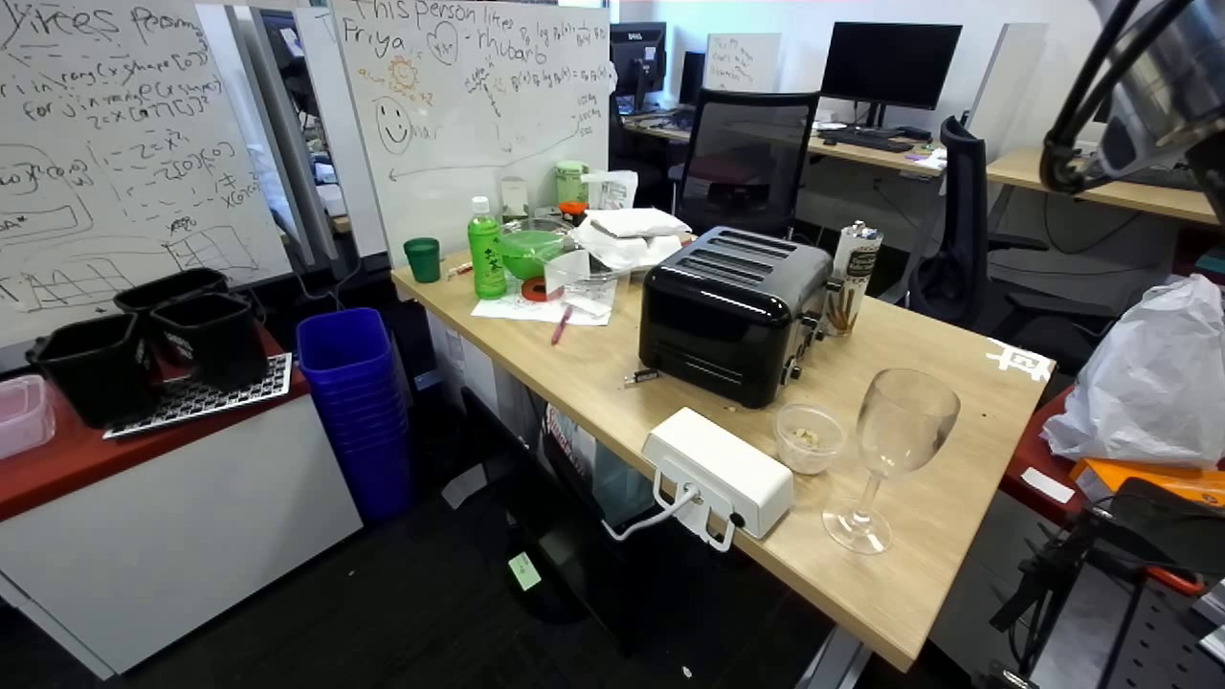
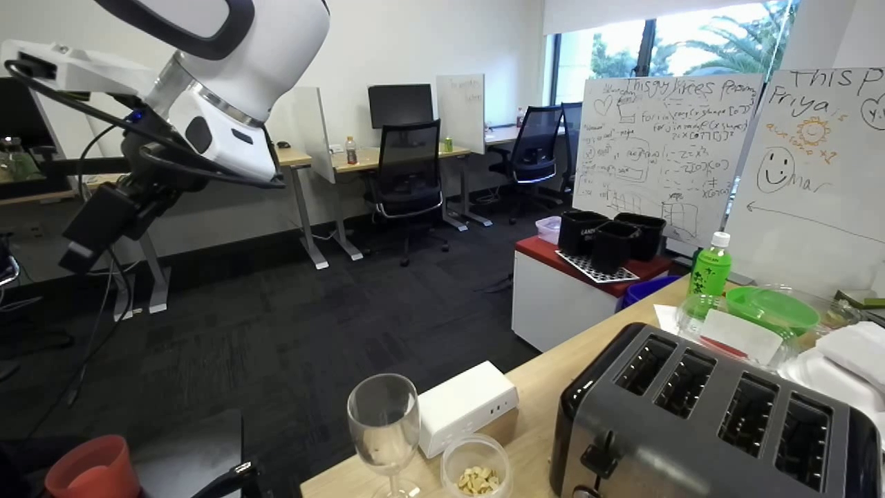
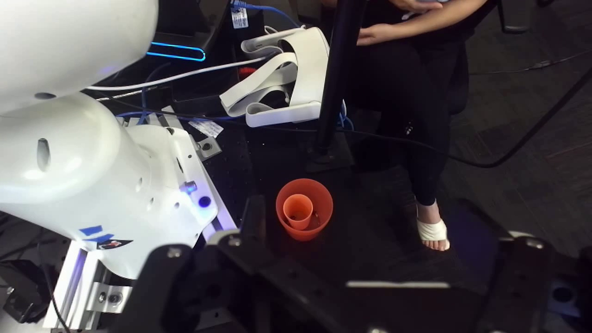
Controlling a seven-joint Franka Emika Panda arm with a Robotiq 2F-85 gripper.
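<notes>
My gripper (image 2: 83,249) hangs at the left in exterior view 2, black and pointing down-left, well away from the table. In the wrist view its dark fingers (image 3: 255,219) stand wide apart, with nothing visible between them. Below them a small orange cup (image 3: 298,208) sits inside a larger red cup (image 3: 322,216) on a dark surface. On the wooden table (image 1: 919,299) stand a black toaster (image 1: 718,333), a clear wine glass (image 1: 902,425) and a small clear tub (image 1: 809,436) holding nut-like pieces.
A white power box (image 1: 718,465) lies along the table's edge. Toward the whiteboard are a green bottle (image 1: 487,253), a green bowl (image 1: 528,251) and white packaging (image 1: 632,235). A seated person (image 3: 410,105) and a white headset (image 3: 308,66) are near the robot base.
</notes>
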